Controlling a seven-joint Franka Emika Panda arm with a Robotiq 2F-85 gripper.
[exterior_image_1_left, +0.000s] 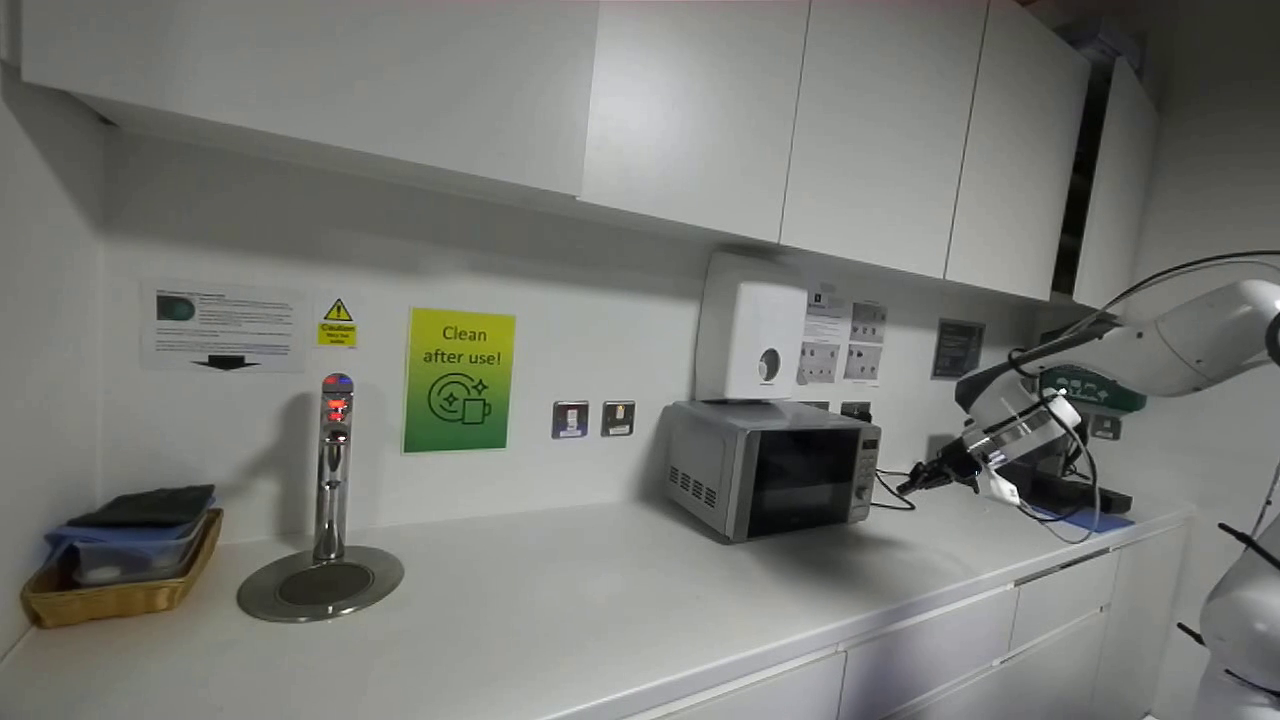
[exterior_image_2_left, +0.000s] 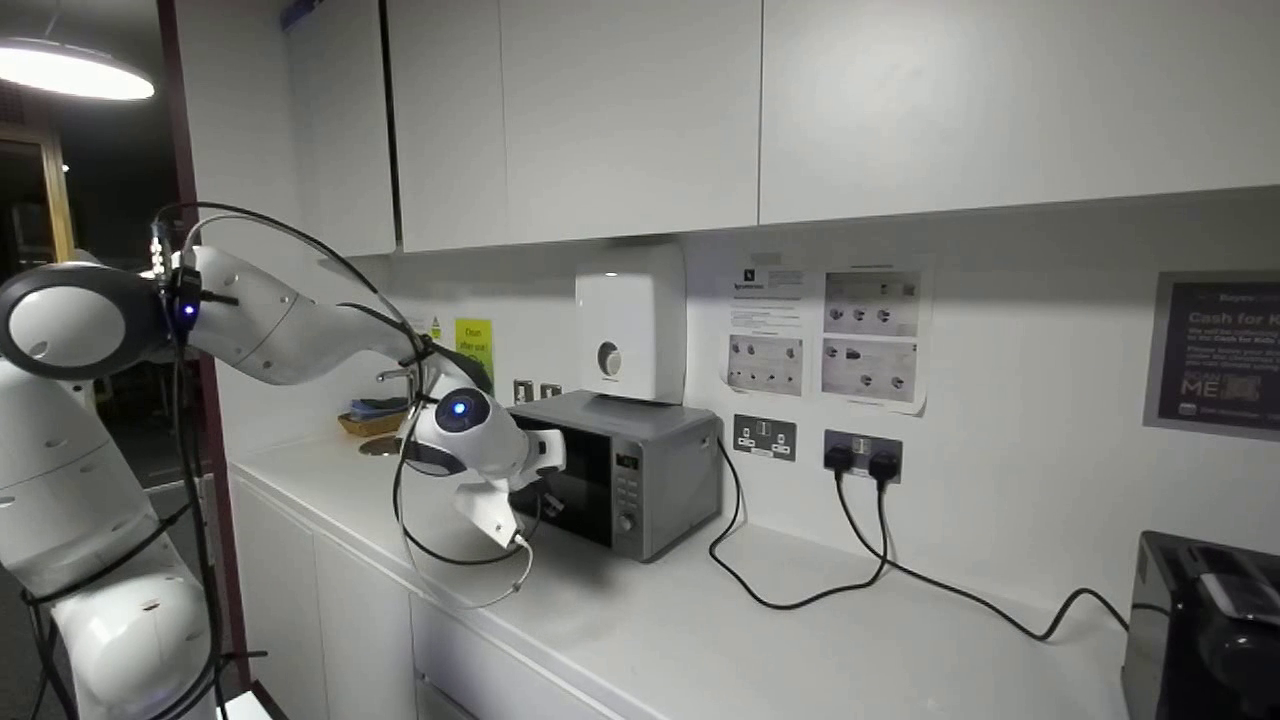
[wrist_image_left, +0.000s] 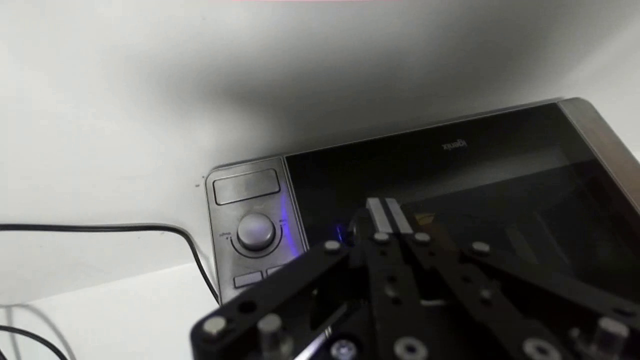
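A silver microwave (exterior_image_1_left: 768, 468) with a dark glass door stands on the counter against the wall, its door closed. In the wrist view the door glass (wrist_image_left: 480, 180) fills much of the right side, and the control panel with its round knob (wrist_image_left: 256, 232) lies to the left. My gripper is shut, its pale fingertips side by side with nothing showing between them, in front of the door glass near the panel. From exterior view 1 the gripper (exterior_image_1_left: 906, 480) appears just right of the microwave, apart from it. In exterior view 2 the wrist hides the fingers.
Black cables (exterior_image_2_left: 780, 600) run along the counter from the wall sockets. A dark appliance (exterior_image_2_left: 1212, 636) stands at the right end. A tap (exterior_image_1_left: 332, 480) and a basket (exterior_image_1_left: 132, 600) are at the far left, and the counter's middle is clear.
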